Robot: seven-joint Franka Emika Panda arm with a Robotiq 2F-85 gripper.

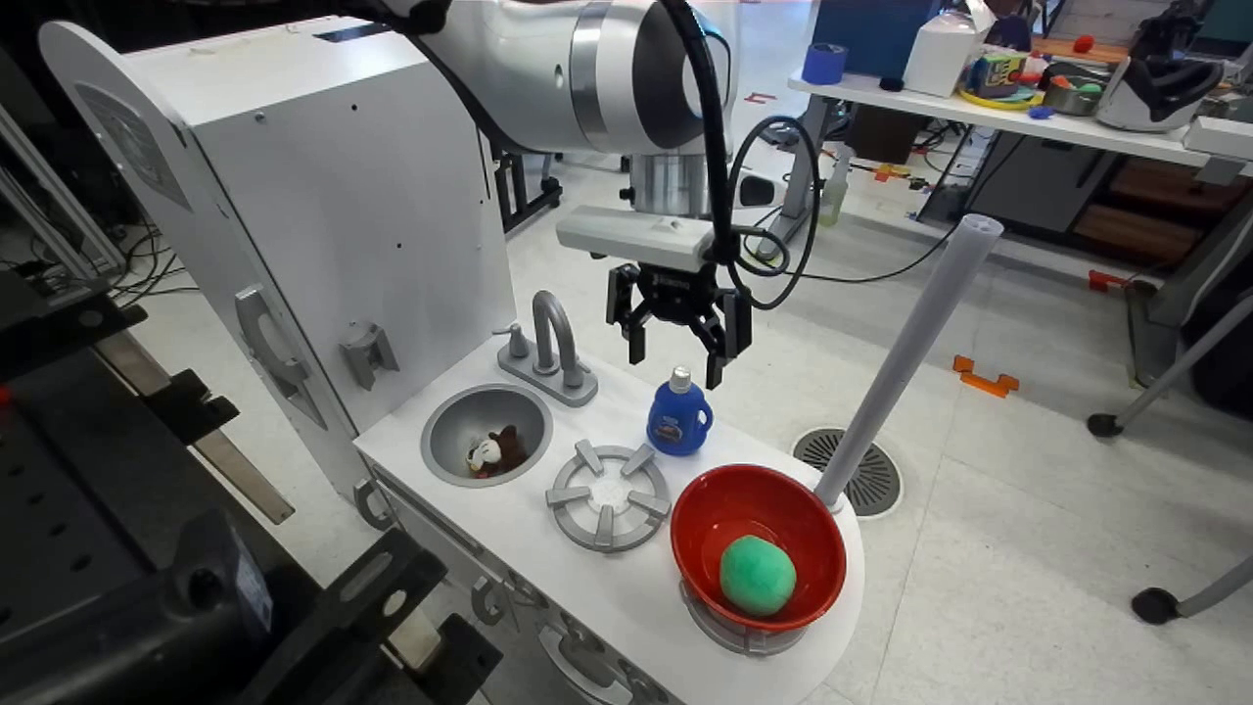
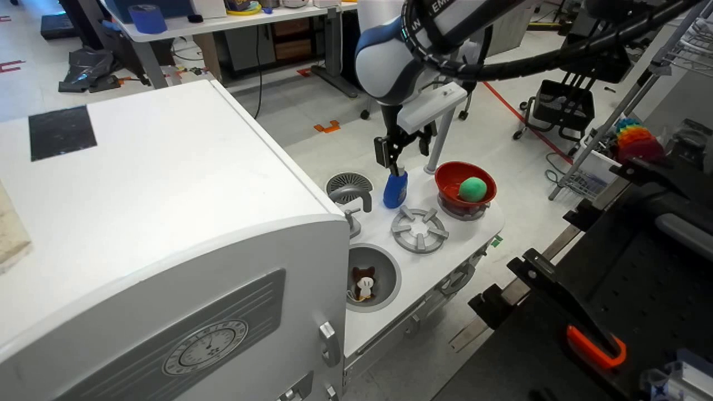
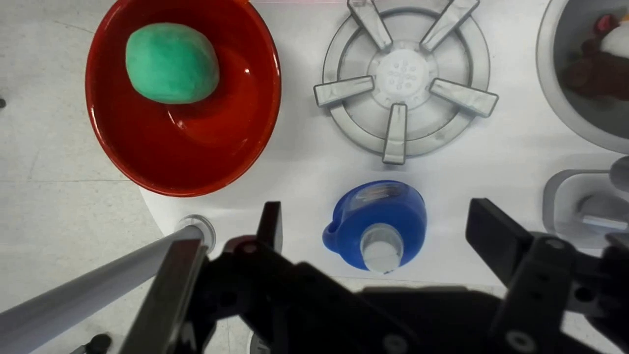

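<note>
A blue bottle with a white cap (image 1: 677, 421) stands upright on the white counter behind the bare burner. My gripper (image 1: 676, 358) hangs above it, open and pointing down, with nothing held. From the wrist, the blue bottle (image 3: 377, 221) appears between the two widely spread fingers, about midway between the left finger (image 3: 271, 227) and the right finger (image 3: 492, 239). A red bowl (image 1: 717, 499) rests on the other burner and has a green rounded object (image 1: 758, 576) inside. In the grey sink (image 1: 440, 441) lies a brown and white plush toy (image 1: 502, 450).
Close to the bottle are the grey faucet (image 1: 555, 341) and the bare burner (image 1: 607, 499). A slanted grey pole (image 1: 910, 352) rises beside the bowl. The tall white cabinet (image 1: 352, 223) borders the sink end. Bare counter surrounds the bottle.
</note>
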